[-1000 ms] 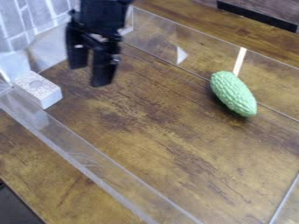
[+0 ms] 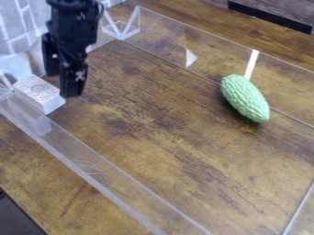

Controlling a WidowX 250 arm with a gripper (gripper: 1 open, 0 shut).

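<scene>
My black gripper [image 2: 64, 75] hangs at the upper left, slightly blurred, its fingers open and pointing down. It is just above and right of a pale speckled block [image 2: 39, 95], which rests at the left end of the enclosure. A green bumpy oblong object [image 2: 244, 98] lies on the right side of the wooden table [image 2: 166, 156], well away from the gripper.
Clear plastic walls [image 2: 110, 179] border the work area on several sides. A light curtain-like cloth [image 2: 17, 37] is at the top left. A thin pale strip [image 2: 251, 64] stands behind the green object. The middle of the table is clear.
My gripper has moved left toward the pale block, and it has come lower. The block and the green object have not visibly moved.
</scene>
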